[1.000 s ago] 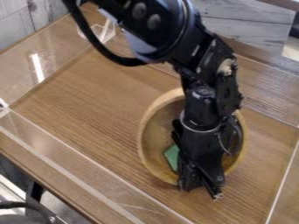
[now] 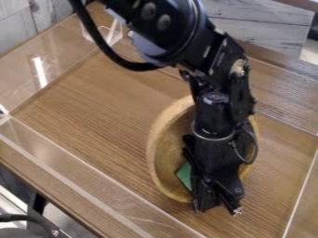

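A round wooden bowl (image 2: 165, 149) sits on the wooden surface in the right half of the view. The black gripper (image 2: 217, 193) hangs low over its near side, its lower end at or just past the bowl's front rim. A small green object (image 2: 185, 176) shows inside the bowl, partly hidden behind the gripper. The fingertips are dark and bunched together, so I cannot tell whether they are open or shut, or whether anything is between them.
The wooden table (image 2: 87, 121) is clear to the left. Transparent edging runs along its left and near sides. A pale wood-grain wall (image 2: 261, 28) stands at the back, and black cables lie at the lower left.
The gripper has shifted slightly down toward the viewer. The bowl appears to have moved very little, and the green object remains inside it.
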